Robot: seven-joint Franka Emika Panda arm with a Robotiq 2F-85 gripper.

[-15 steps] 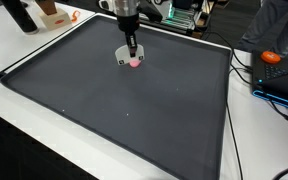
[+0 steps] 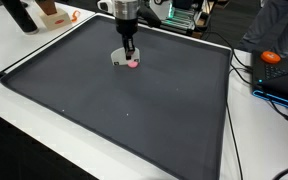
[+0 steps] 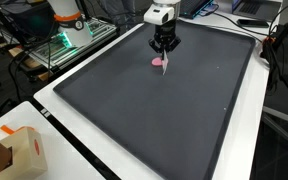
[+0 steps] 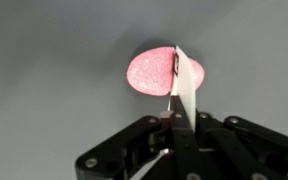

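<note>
A glittery pink, egg-shaped object (image 4: 150, 71) lies on the dark mat, partly covered in the wrist view by a thin white card-like piece (image 4: 187, 84) seen nearly edge-on. My gripper is shut on the white piece, which stands out beyond the fingertips. In exterior view 1 the white piece (image 2: 120, 57) shows its broad side, with the pink object (image 2: 133, 64) in front of its lower part. The second exterior view has the pink object (image 3: 157, 62) just left of the upright white piece (image 3: 165, 63). Whether the two touch, I cannot tell.
The dark mat (image 2: 124, 105) is clear around the pair, with wide free room toward its near side. At the right in exterior view 1 are an orange object (image 2: 271, 57) and cables beyond the mat's edge. A tan box (image 3: 24, 155) stands at the lower left of exterior view 2.
In exterior view 1 my gripper and the white piece have shifted slightly left, and the fingers now reach lower in front of the piece. The pink object appears almost in place.
</note>
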